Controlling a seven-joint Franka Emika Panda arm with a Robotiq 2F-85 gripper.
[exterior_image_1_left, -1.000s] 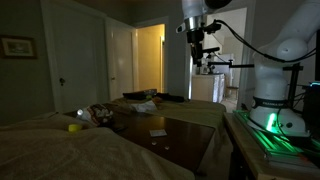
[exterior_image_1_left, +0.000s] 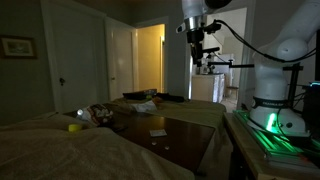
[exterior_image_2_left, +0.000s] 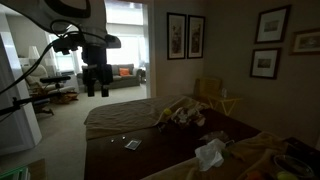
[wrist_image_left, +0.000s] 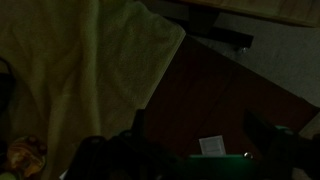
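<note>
My gripper (exterior_image_1_left: 198, 66) hangs high over the table, open and pointing down, with nothing between its fingers; exterior view 2 has the gripper (exterior_image_2_left: 98, 90) at the left. Below it on the dark wooden table (exterior_image_1_left: 185, 140) lies a small white flat item (exterior_image_1_left: 158, 133), well apart from the gripper. That white item (wrist_image_left: 212, 146) shows at the bottom of the dim wrist view. Beside it, in exterior view 2, is a tiny light object (exterior_image_2_left: 113, 140) that I cannot identify.
A tan cloth (exterior_image_1_left: 70, 150) covers much of the table, with a yellow object (exterior_image_1_left: 75, 127) and a bundle of mixed items (exterior_image_1_left: 97, 115) on it. A crumpled white thing (exterior_image_2_left: 210, 154) lies farther along. Around the white item the wood is mostly bare.
</note>
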